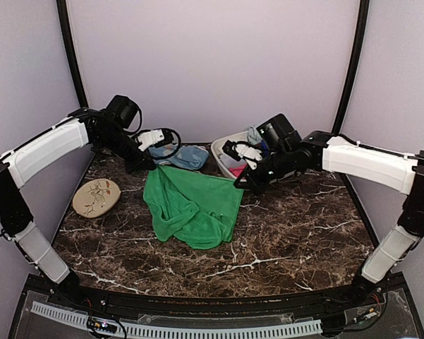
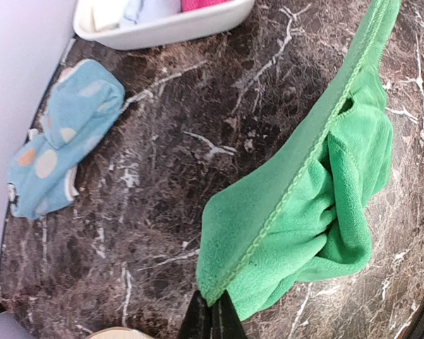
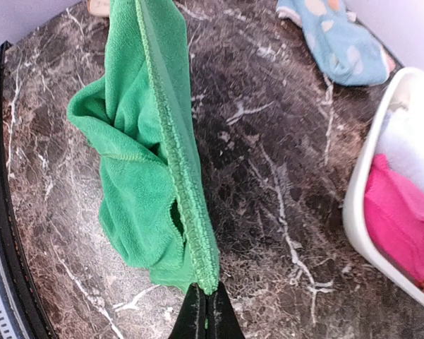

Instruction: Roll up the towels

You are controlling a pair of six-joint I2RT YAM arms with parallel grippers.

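A green towel hangs by its far edge between both grippers, its lower part bunched in folds on or near the table. In the top view, my left gripper is at the towel's far left corner and my right gripper at its far right corner. The left wrist view shows the left gripper shut on a corner of the green towel. Likewise, the right wrist view has the right gripper pinching the opposite corner of the towel. The edge between them is stretched nearly straight.
A white basket with towels stands at the back, partly hidden by the right arm. Left of it lies a blue spotted towel. A round patterned plate is at the left. The front and right of the marble table are clear.
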